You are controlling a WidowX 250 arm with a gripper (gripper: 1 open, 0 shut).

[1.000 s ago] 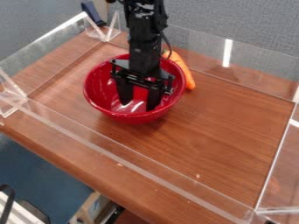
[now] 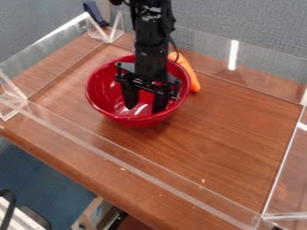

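My black gripper (image 2: 146, 97) reaches down from the top into a red bowl (image 2: 110, 106), its fingers inside the bowl. Whether the fingers are apart or closed on something is hard to make out against the dark arm and red plastic. An orange carrot-like object (image 2: 192, 77) lies behind the bowl on the right, partly hidden by the bowl and arm.
The wooden table (image 2: 222, 153) is bare to the right and front of the bowl. Clear plastic walls edge the table, with a transparent panel along the near left and another at the right.
The gripper has shifted very slightly inside the bowl; the bowl and orange object look unmoved.
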